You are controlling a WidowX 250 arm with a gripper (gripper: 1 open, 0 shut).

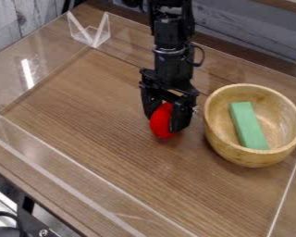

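Observation:
My black gripper (168, 106) reaches down from the top centre of the view, its open fingers around a red rounded object (163, 123) on the wooden table (77, 139). The fingers partly hide the object, and whether they touch it is unclear.
A yellow bowl (254, 153) holding a green block (246, 124) sits just right of the gripper. A clear plastic item (89, 30) lies at the back left. The left and front of the table are mostly free.

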